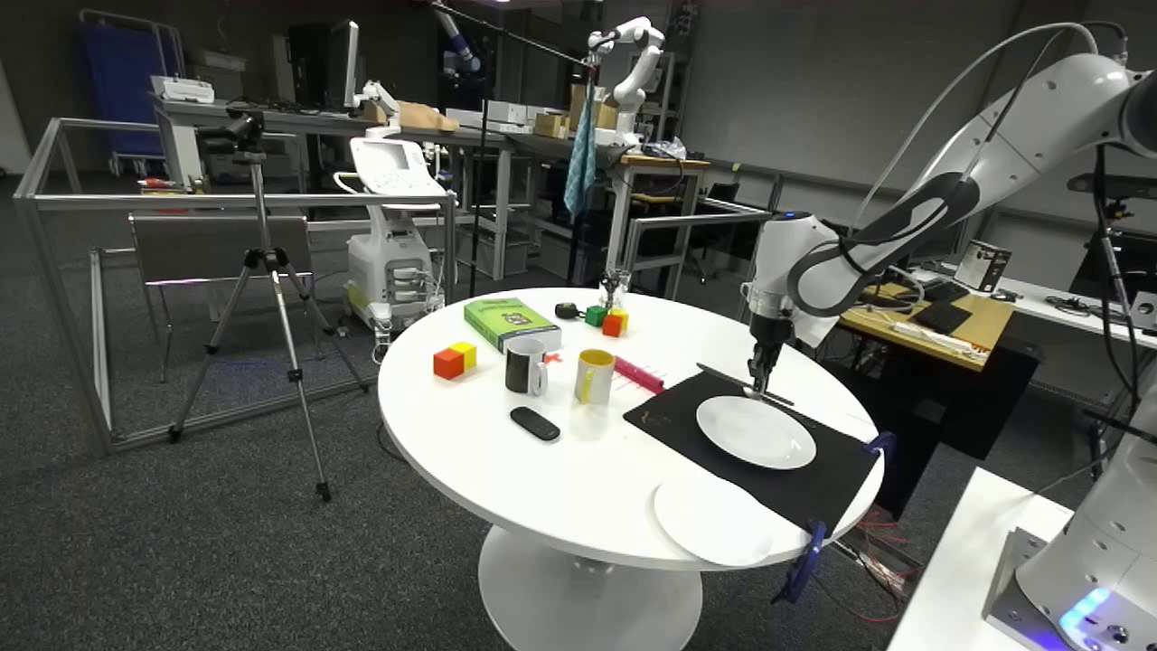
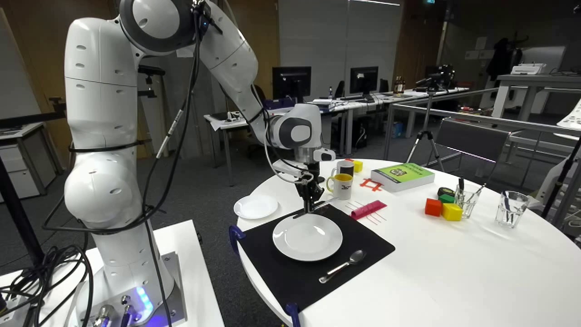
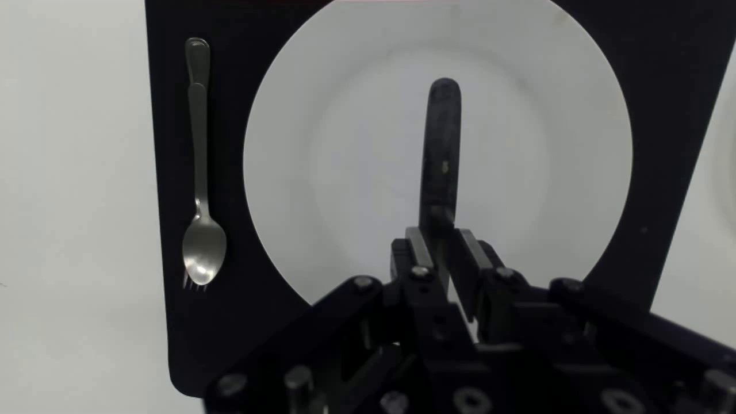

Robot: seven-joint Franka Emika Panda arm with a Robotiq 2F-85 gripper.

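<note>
A dark metal table knife (image 3: 441, 148) is pinched in my shut gripper, one end reaching forward between the fingers. From the wrist, the knife appears over the white plate (image 3: 572, 138). In exterior view 1 my gripper (image 1: 761, 389) hangs near the plate's far edge, with the knife (image 1: 718, 374) extending to both sides. How high it hangs is hard to tell. A spoon (image 3: 204, 248) lies on top of a fork, whose tines (image 3: 195, 284) peek out, beside the plate on the black placemat (image 3: 227, 338).
A second white plate (image 1: 710, 523) sits at the table's near edge. Blue clamps (image 1: 803, 564) grip the placemat side. Two mugs (image 1: 593, 376), a pink roll (image 1: 639, 374), a green book (image 1: 510, 322), a black remote (image 1: 534, 423) and coloured blocks stand further off.
</note>
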